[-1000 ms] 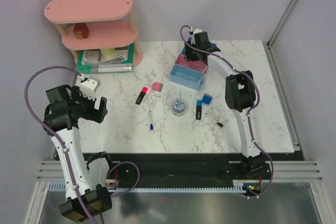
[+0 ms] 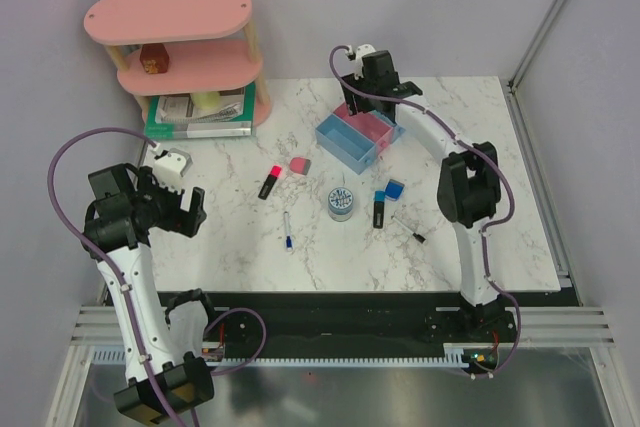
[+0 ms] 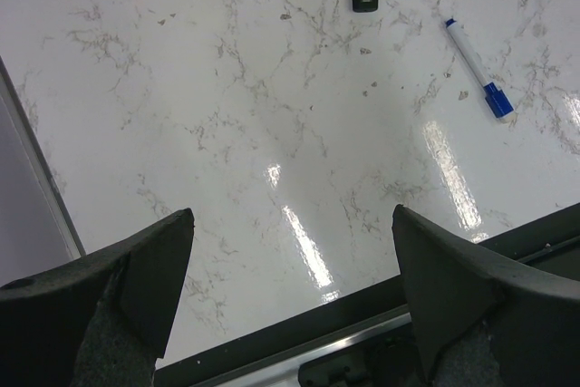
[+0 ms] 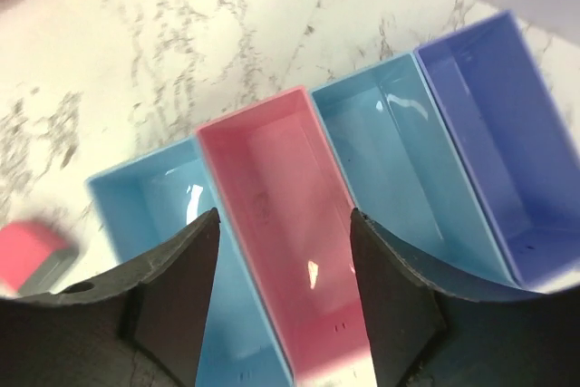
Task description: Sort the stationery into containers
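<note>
A divided box stands at the back, with light blue, pink and dark blue compartments; its light blue front compartment [image 2: 345, 142] and pink compartment [image 4: 281, 178] look empty. Above it my right gripper is open, nothing between its fingers. On the table lie a pink-and-black marker [image 2: 270, 182], a pink eraser [image 2: 299, 165], a thin white-and-blue marker [image 2: 288, 232], a blue-and-black marker [image 2: 379, 209], a blue square eraser [image 2: 394, 189] and a small white-and-black marker [image 2: 409, 228]. My left gripper hangs open and empty over the table's left side.
A round grey tin [image 2: 340, 204] stands mid-table. At the back left is a pink shelf [image 2: 168, 15] with books [image 2: 200, 130] beneath it. Bare table lies along the right side and front left. Walls close in both sides.
The box has turned, its front end swinging left. My right gripper has since moved left and looks raised from the box. The left arm has not moved.
</note>
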